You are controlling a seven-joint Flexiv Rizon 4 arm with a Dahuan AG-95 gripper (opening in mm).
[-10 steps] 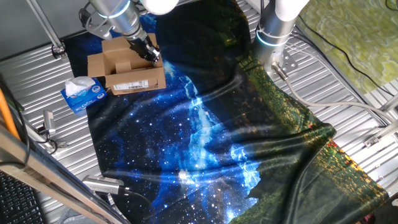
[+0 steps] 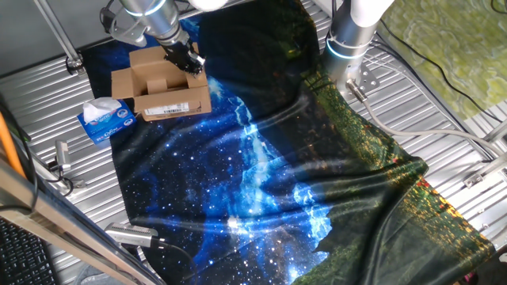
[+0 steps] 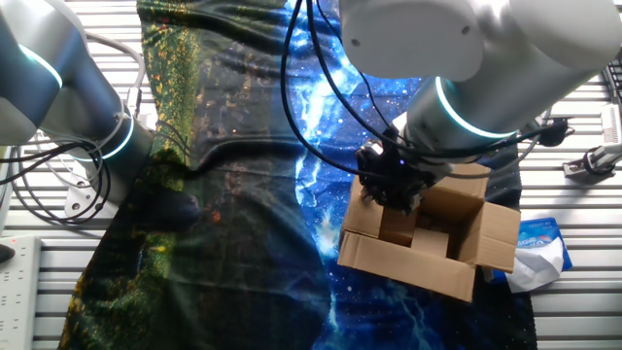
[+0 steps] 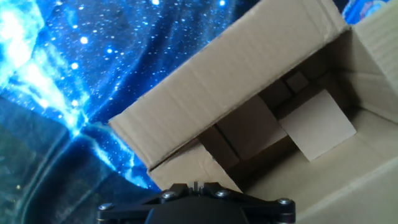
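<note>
An open cardboard box (image 2: 173,104) stands on the cloth at the upper left of exterior view 1, its flaps spread. Inside it, a smaller pale cardboard piece (image 4: 318,124) shows in the wrist view; whether it is a loose item or part of the box I cannot tell. My black gripper (image 2: 196,66) hangs over the box's right side, near the rim. At the bottom of the wrist view its fingertips (image 4: 203,187) meet close together, nothing showing between them. From exterior view 2, the gripper (image 3: 391,183) covers one corner of the box.
Beside the box sits a blue tissue box (image 2: 108,123) with a white tissue sticking out. A wrinkled galaxy-print cloth (image 2: 214,182) covers most of the table, with wide bare room on it. My arm's base (image 2: 345,59) stands at the right; a charger (image 2: 133,235) lies near the front.
My gripper has shifted slightly, its tip rising a little in exterior view 1 and the arm moving a touch rightward. The cardboard box and tissue box have stayed put.
</note>
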